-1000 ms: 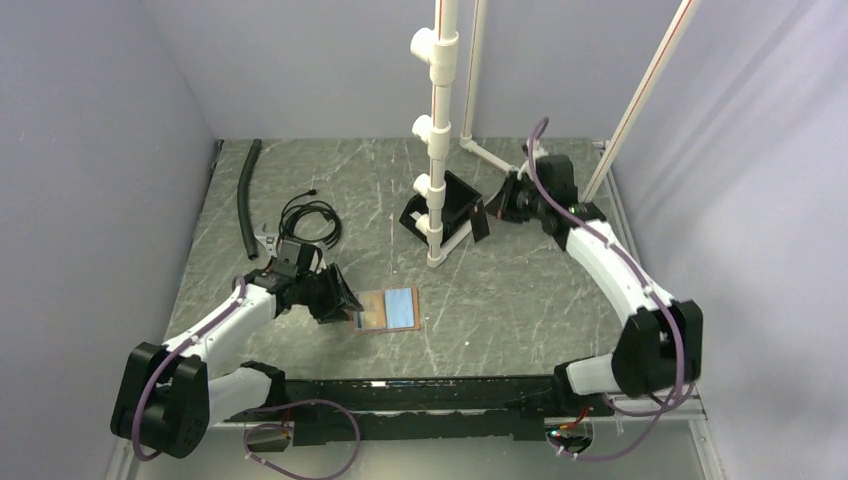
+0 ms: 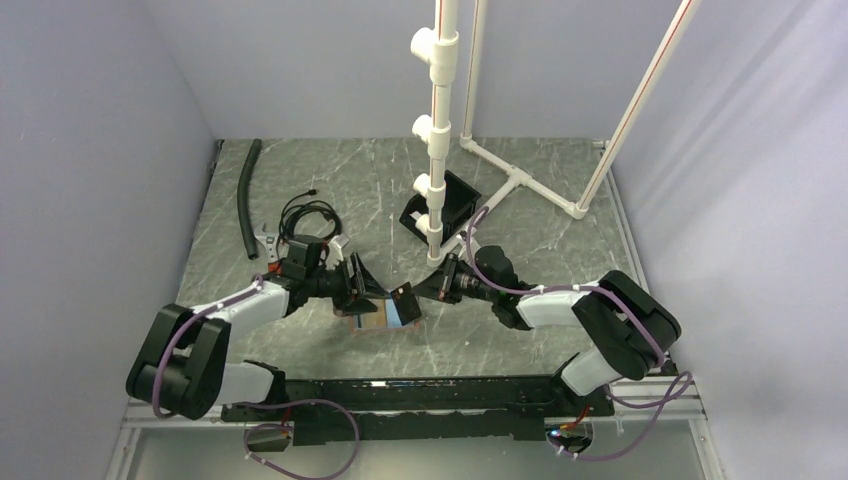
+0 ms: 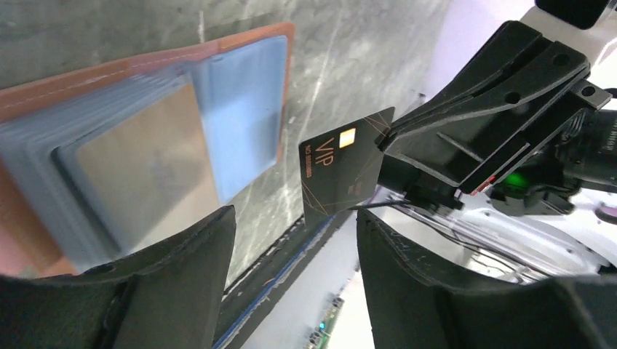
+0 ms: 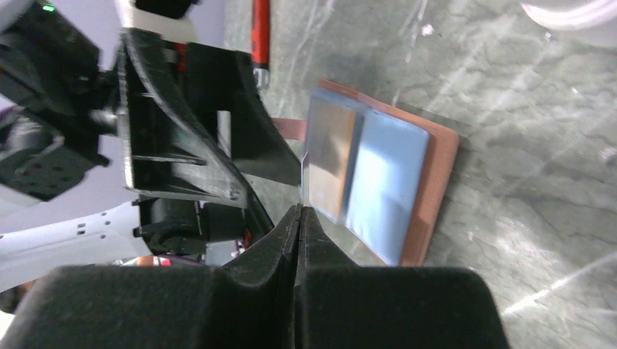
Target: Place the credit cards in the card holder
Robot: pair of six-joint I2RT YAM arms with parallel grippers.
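Observation:
The open card holder [image 3: 250, 102] lies flat on the table, with blue and tan pockets. In the top view my right gripper [image 2: 422, 293] is shut on a black VIP card, held at its right side above the holder's blue end; in the right wrist view the card shows edge-on as a thin line at the fingertips. My left gripper is open over the holder from the left, its fingers [image 3: 182, 283] apart near the card's lower edge, with nothing clearly between them.
A black box [image 2: 455, 197] stands behind, among white pipe frames [image 2: 438, 150]. A coiled cable [image 2: 330, 212], a dark tube [image 2: 245, 200] and a wrench [image 2: 266, 240] lie at the back left. The front right table is clear.
My right gripper has come from the back right down and leftward with the black card to the holder. My left gripper has moved slightly right and up in the top view.

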